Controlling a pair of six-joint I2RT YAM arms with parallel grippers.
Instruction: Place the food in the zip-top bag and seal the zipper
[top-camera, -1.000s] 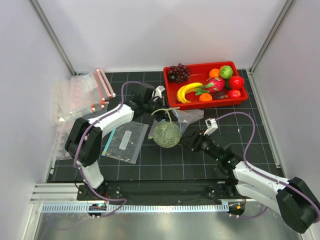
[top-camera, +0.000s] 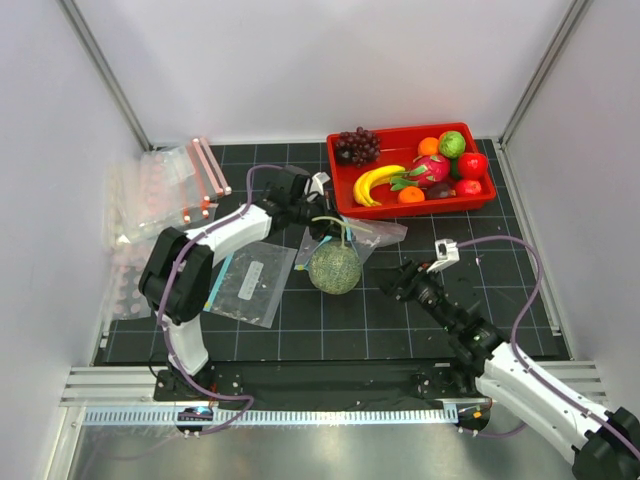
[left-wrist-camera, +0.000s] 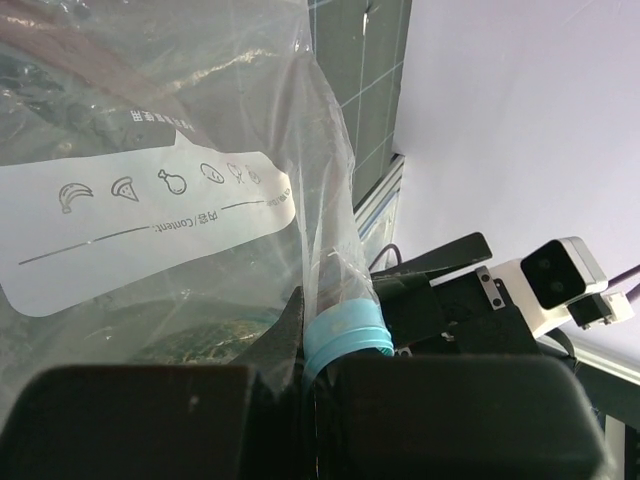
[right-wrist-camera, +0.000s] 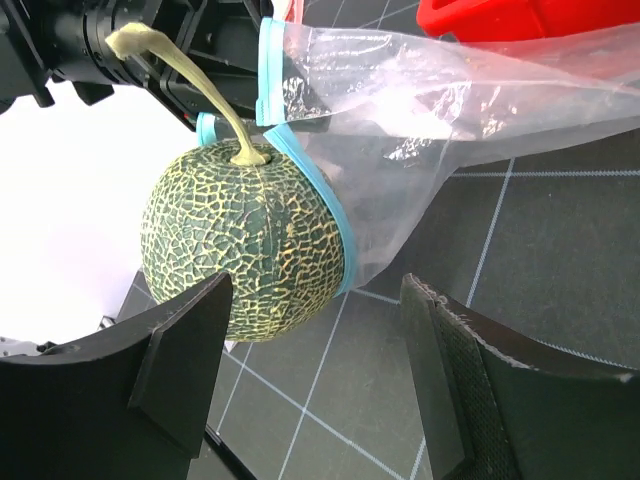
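A netted green melon (top-camera: 335, 267) with a pale stem hangs at the mouth of a clear zip top bag (top-camera: 377, 233). In the right wrist view, the bag's blue zip edge (right-wrist-camera: 320, 195) lies against the right side of the melon (right-wrist-camera: 240, 235), most of which shows outside the bag. My left gripper (top-camera: 328, 213) is shut on the bag's rim; the blue strip (left-wrist-camera: 345, 335) runs between its fingers in the left wrist view. Right of the melon, my right gripper (top-camera: 392, 278) is open with nothing between its fingers.
A red tray (top-camera: 455, 204) of fruit, with bananas (top-camera: 375, 184) and grapes (top-camera: 357, 147), stands behind at the right. Another flat bag (top-camera: 252, 285) lies left of the melon. More bags (top-camera: 160, 195) are stacked at the far left. The front right of the table is clear.
My right gripper has drawn slightly right, away from the melon, and its arm has shifted.
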